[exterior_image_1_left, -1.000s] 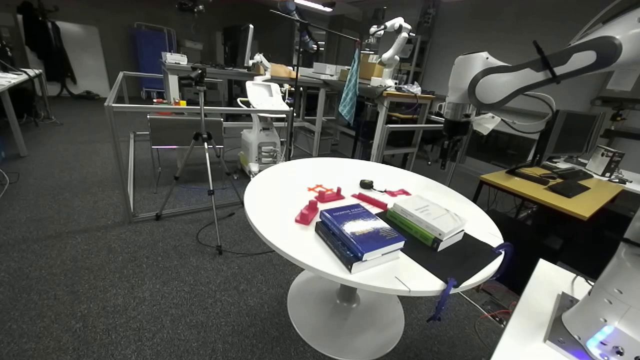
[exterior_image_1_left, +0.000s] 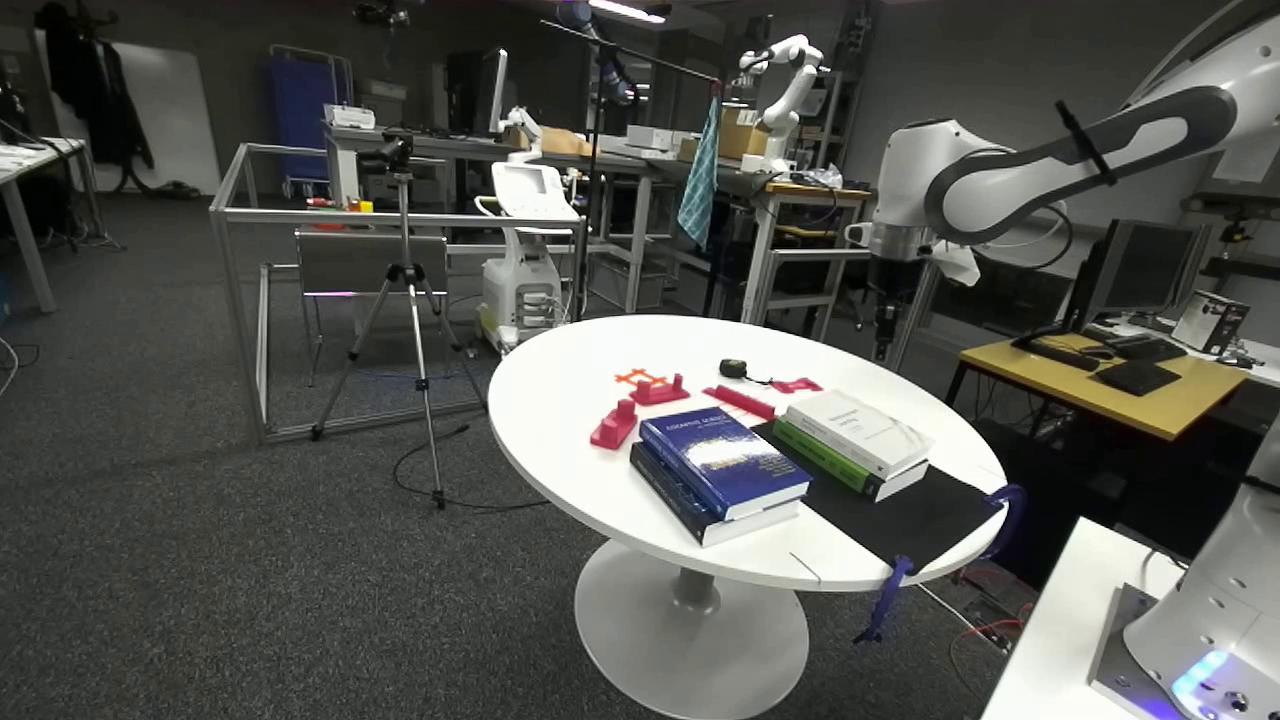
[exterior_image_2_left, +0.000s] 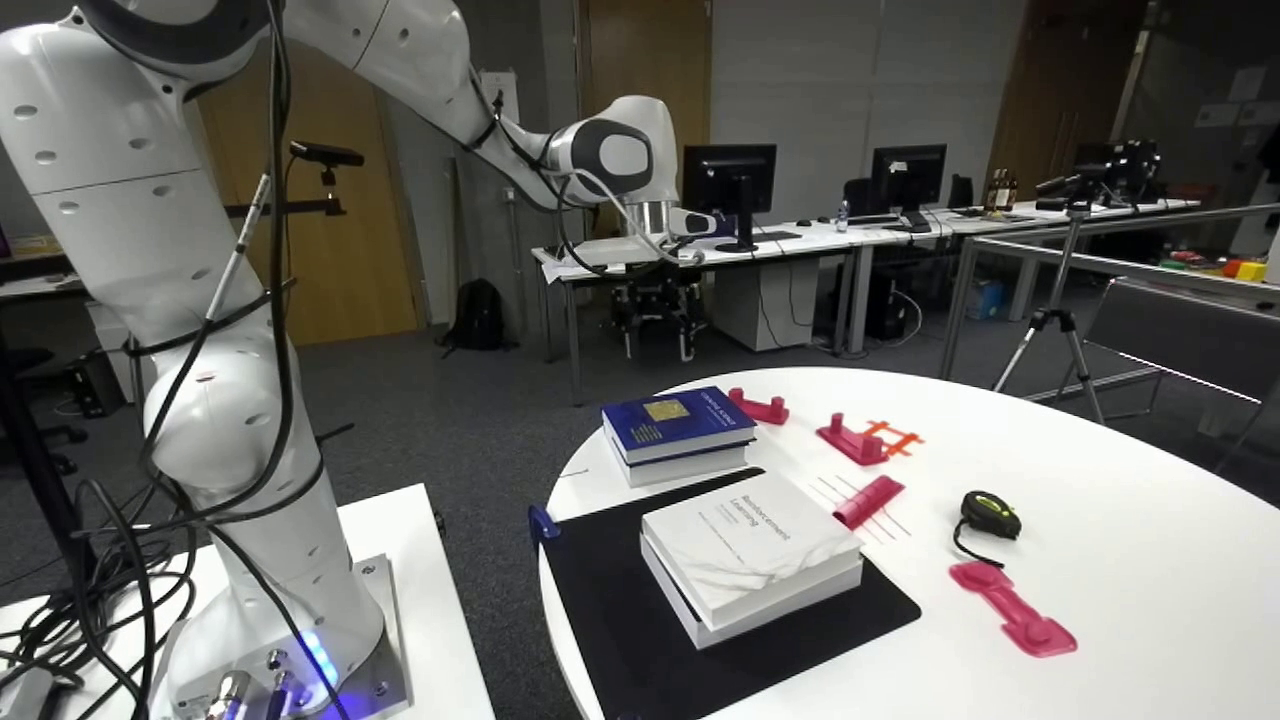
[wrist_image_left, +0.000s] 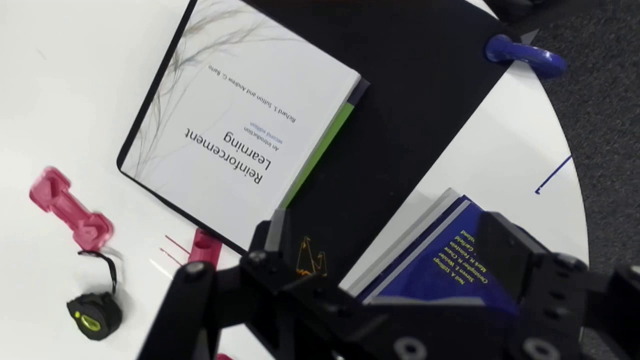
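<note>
My gripper (exterior_image_1_left: 884, 346) hangs in the air above the round white table, clear of every book. In the wrist view its fingers stand wide apart, with dark fingers (wrist_image_left: 274, 234) at either side and nothing held. A white "Reinforcement Learning" book (wrist_image_left: 234, 114) lies on a green-edged book (exterior_image_1_left: 827, 456), over a black mat (exterior_image_2_left: 600, 588). Beside the mat, a blue book (exterior_image_2_left: 678, 422) rests on a darker book (exterior_image_1_left: 675, 490). The fingers partly cover the blue book in the wrist view.
Pink plastic parts (exterior_image_2_left: 1014, 608), an orange frame piece (exterior_image_2_left: 894, 437) and a black tape measure (exterior_image_2_left: 991, 514) lie on the white table (exterior_image_2_left: 1152, 516). Blue clamps (exterior_image_1_left: 885, 600) grip the mat at the table edge. The table's far side has bare room.
In exterior view 1 the arm has shifted a little left and lower, bringing the gripper down slightly. The books and other table items have stayed in place.
</note>
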